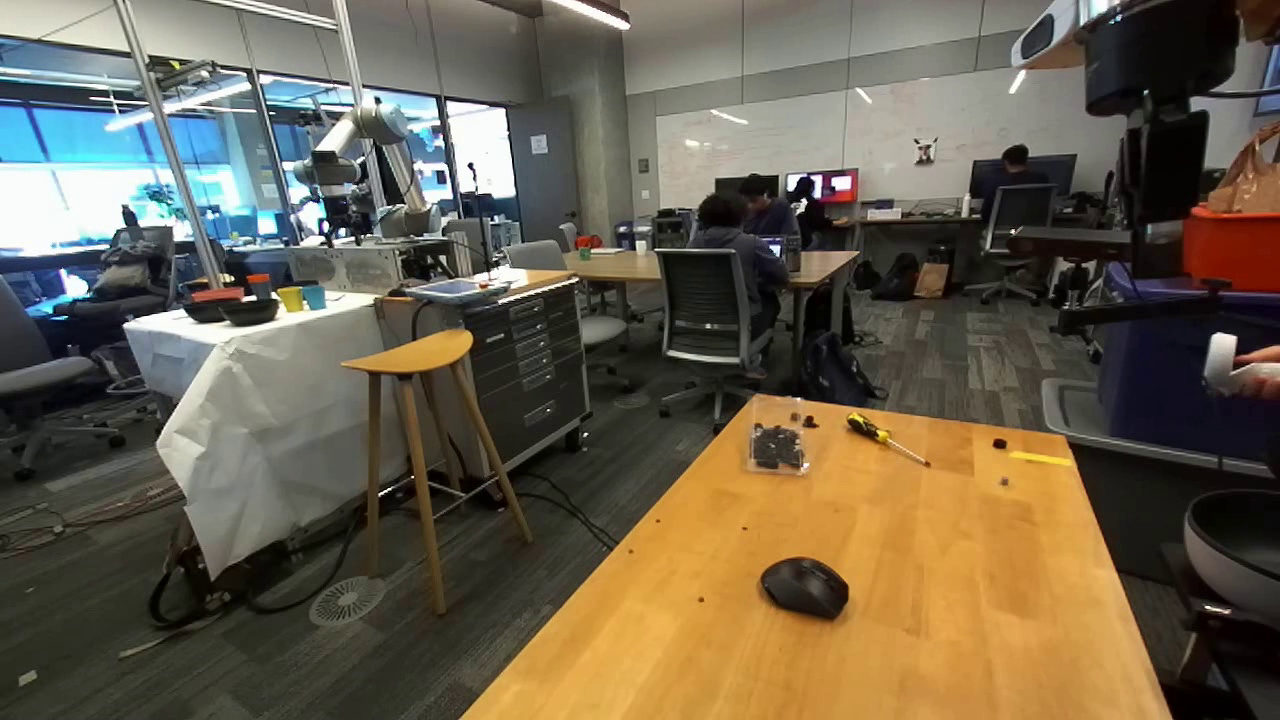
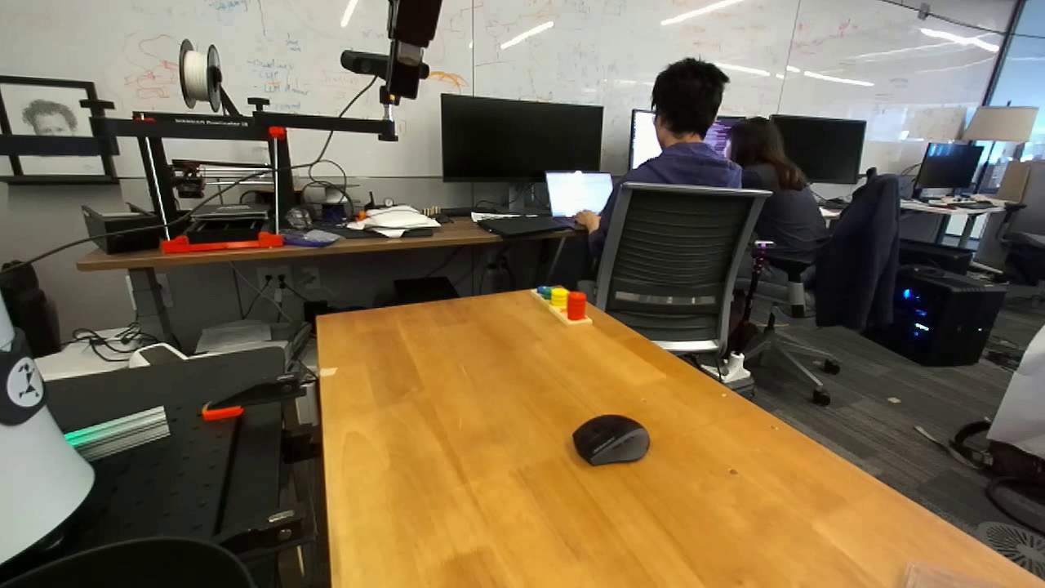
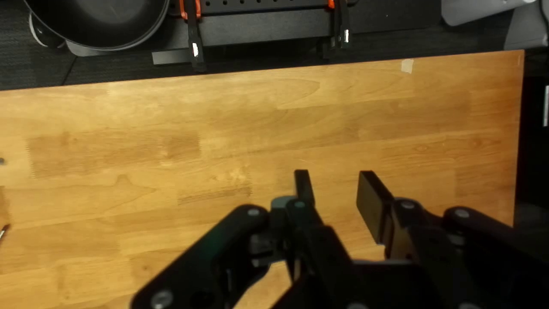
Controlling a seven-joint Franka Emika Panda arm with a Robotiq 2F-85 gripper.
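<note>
In the wrist view my gripper hangs over bare wood, its black fingers (image 3: 374, 206) standing apart with an open gap and nothing between them. A black computer mouse (image 1: 805, 588) lies on the wooden table in exterior view 1. The same mouse (image 2: 611, 440) shows in exterior view 2, right of the table's middle, while the wrist view does not show it. Toward the far end are a yellow-and-black screwdriver (image 1: 875, 430) and a clear box (image 1: 777, 444) of small dark pieces. A toy with coloured pegs (image 2: 575, 305) stands at a table corner.
A dark bowl (image 3: 110, 23) sits off the table beside its long edge, near black clamps (image 3: 196, 43). Small dark bits and a yellow strip (image 1: 1039, 457) lie on the table (image 3: 257, 118). Much of the wooden surface is free.
</note>
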